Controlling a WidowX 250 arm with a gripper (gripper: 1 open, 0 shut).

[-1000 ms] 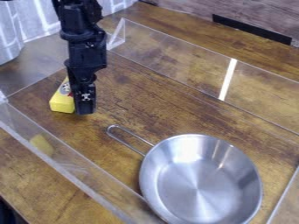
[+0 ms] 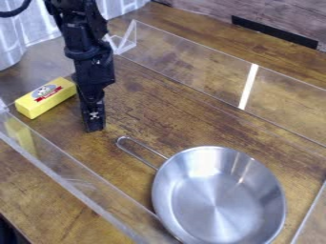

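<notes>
My black gripper (image 2: 91, 114) is low over the wooden table at the left, its fingertips near the surface. It is open, and I see nothing held in it. Just left of it lies a yellow box (image 2: 46, 97) with a red and white label, apart from the fingertips.
A steel pan (image 2: 219, 195) with a wire handle fills the lower right. Clear plastic walls run along the left and across the back right. The middle of the wooden table (image 2: 185, 105) is clear. A pale object stands at the upper left edge.
The yellow box has moved left, out from behind the gripper, and now shows more of its length. The gripper has shifted slightly right and down.
</notes>
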